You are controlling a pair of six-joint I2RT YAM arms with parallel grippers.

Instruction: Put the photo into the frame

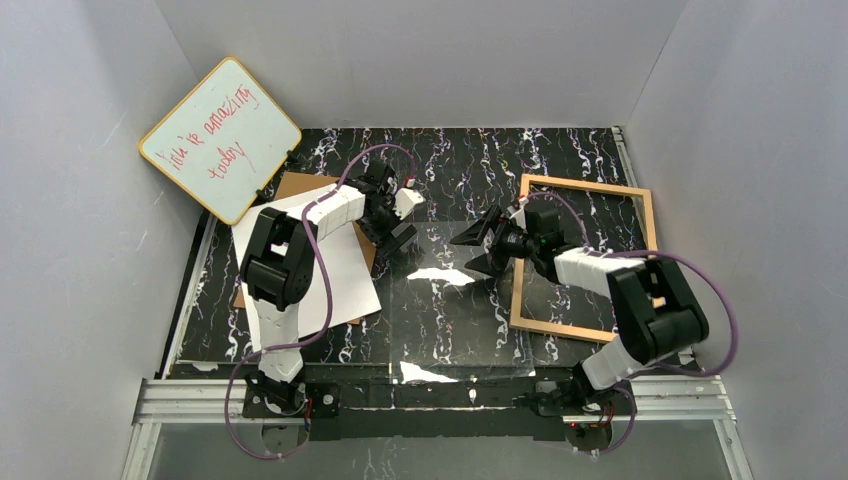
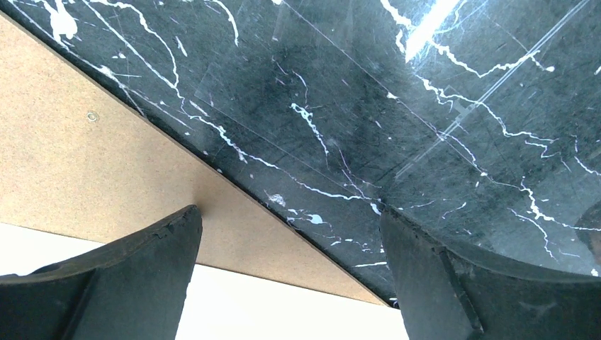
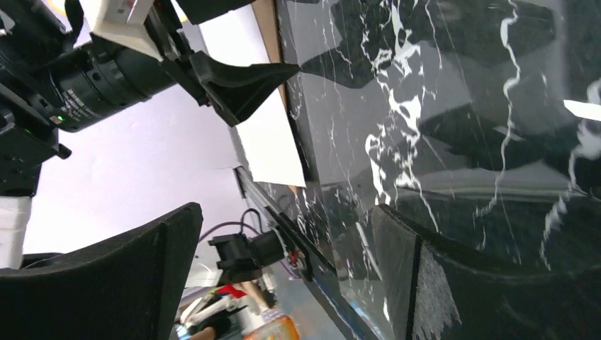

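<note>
A clear, glossy sheet (image 1: 450, 335) lies flat on the dark marbled table between the two arms; no picture shows on it. My left gripper (image 1: 398, 241) is open over the sheet's left edge, and between its fingers in the left wrist view brown board (image 2: 127, 159), white sheet and marble show. Above the sheet's right part, my right gripper (image 1: 478, 243) is open and empty. The wooden frame (image 1: 517, 300) stands at the right, partly under the right arm. A white sheet (image 1: 345, 285) rests on the brown board at the left; whether it is the photo I cannot tell.
A whiteboard with red writing (image 1: 220, 140) leans at the back left. Grey walls (image 1: 420, 70) close in the back and sides. Bare table (image 1: 450, 165) shows behind the clear sheet. Purple cables (image 1: 735, 330) loop beside both arms.
</note>
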